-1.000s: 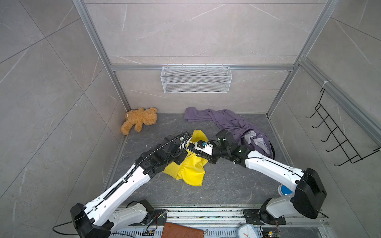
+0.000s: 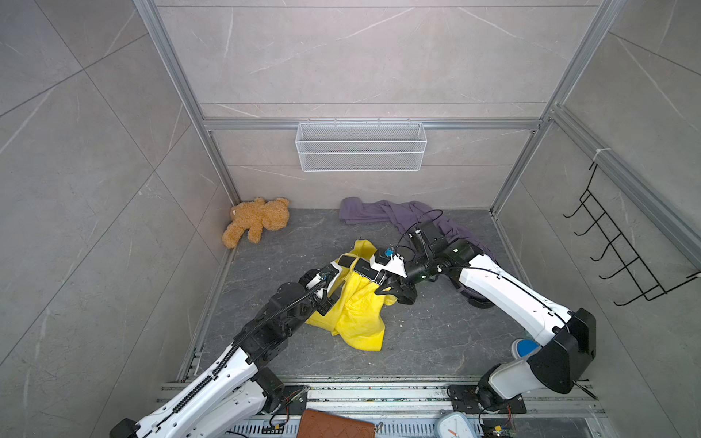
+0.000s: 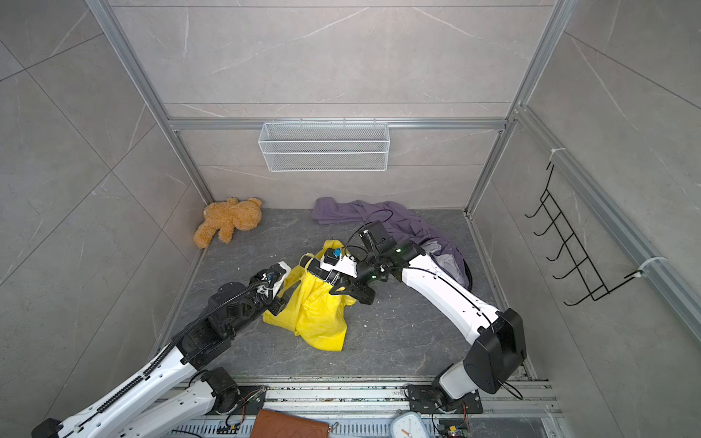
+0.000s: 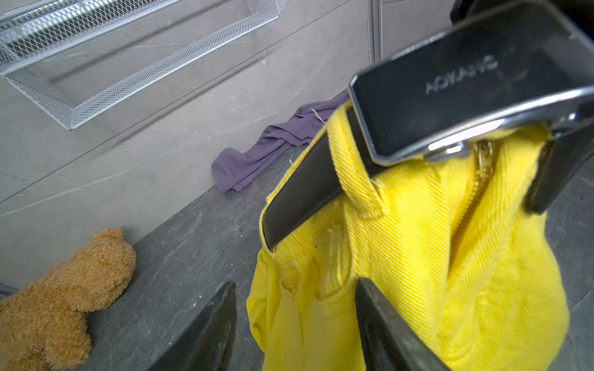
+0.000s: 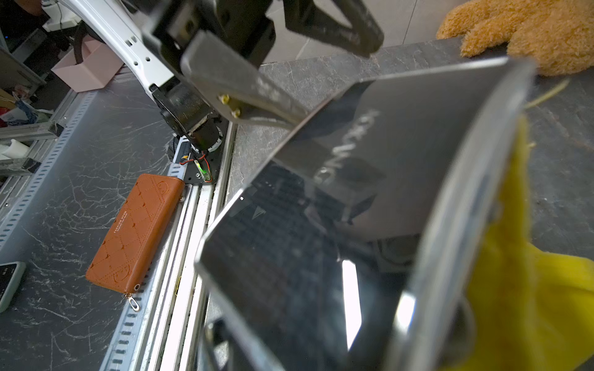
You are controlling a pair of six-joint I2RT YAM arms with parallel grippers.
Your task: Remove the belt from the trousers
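Yellow trousers (image 2: 354,314) lie bunched in mid-workspace, their waist lifted. A black belt runs through a loop, and its large glossy buckle fills much of the right wrist view. My right gripper is shut on the buckle end of the belt, its fingertips hidden behind it. My left gripper is open, nothing between its fingers, just short of the waistband on the near left.
A teddy bear (image 2: 255,217) lies back left, purple cloth (image 2: 379,211) along the back. A wire basket (image 2: 360,160) hangs above; a hook rack (image 2: 613,241) is on the right wall.
My right gripper has risen with the buckle, drawing the trousers up a little. My left gripper has pulled back toward the front left, away from the buckle.
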